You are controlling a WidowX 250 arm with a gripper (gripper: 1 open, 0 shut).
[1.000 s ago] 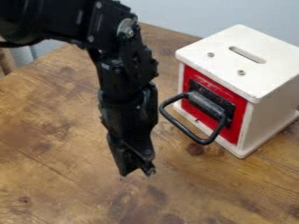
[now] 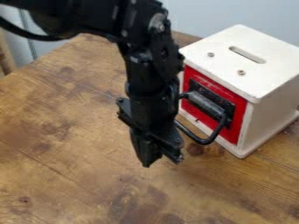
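Note:
My black gripper (image 2: 156, 150) hangs low over the wooden table in the middle of the view, just left of a white box (image 2: 246, 61) with a red front (image 2: 233, 135). A black loop handle (image 2: 211, 138) sticks out from that front, partly behind my arm. The gripper looks shut, and I see nothing held in it.
The wooden table (image 2: 65, 166) is bare to the left and in front of the gripper. A pale wall stands behind, and the box takes up the right side.
My arm and gripper have shifted right and slightly up, toward the box's handle, now covering part of it. The box looks unmoved.

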